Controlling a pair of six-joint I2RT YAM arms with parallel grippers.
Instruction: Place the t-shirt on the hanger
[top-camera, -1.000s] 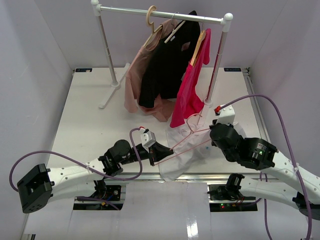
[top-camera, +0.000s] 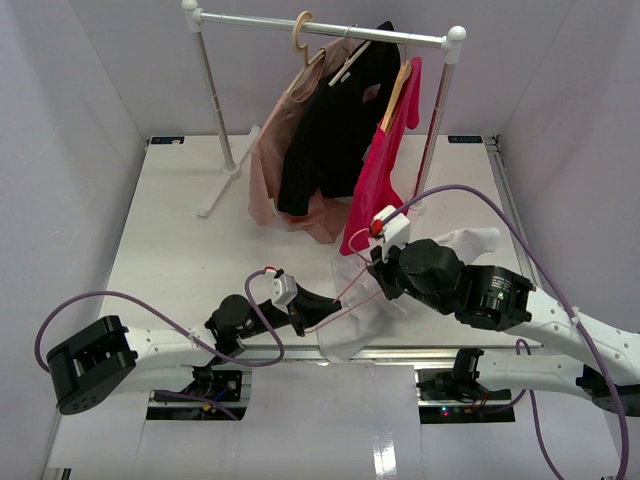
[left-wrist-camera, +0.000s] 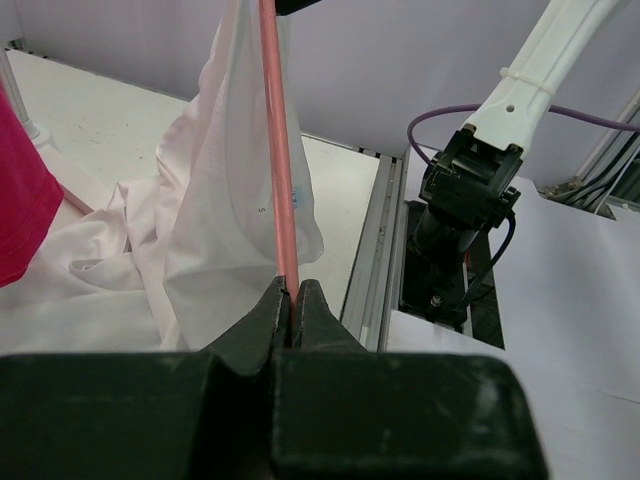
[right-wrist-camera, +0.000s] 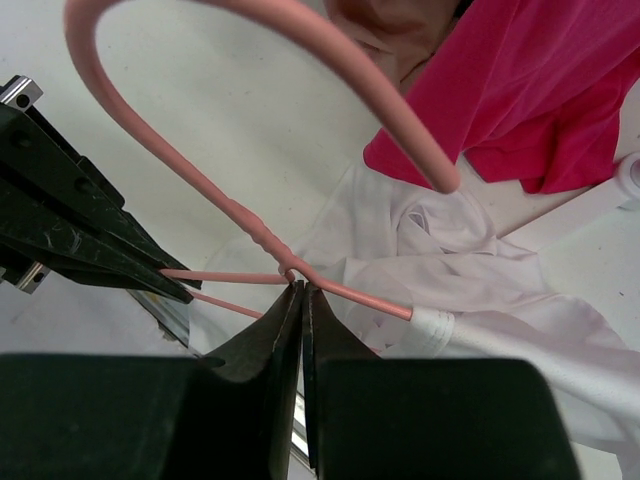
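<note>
A pink wire hanger (right-wrist-camera: 200, 190) is held by both grippers over the white t-shirt (top-camera: 350, 320). My left gripper (top-camera: 325, 304) is shut on the hanger's left end at lower centre; in the left wrist view its bar runs up from the fingertips (left-wrist-camera: 313, 310). My right gripper (top-camera: 378, 258) is at the hanger's neck, below the hook, its fingers shut on it in the right wrist view (right-wrist-camera: 304, 292). Part of the white shirt wraps over the hanger's right arm in the right wrist view, and the rest lies crumpled on the table.
A rail (top-camera: 320, 30) at the back carries pink, black and magenta (top-camera: 380, 170) garments on hangers. The magenta one hangs just behind the hanger. Bare table lies to the left.
My right gripper has moved left and up from the shirt's right part to the hanger's neck. My left gripper has shifted slightly, still holding the hanger.
</note>
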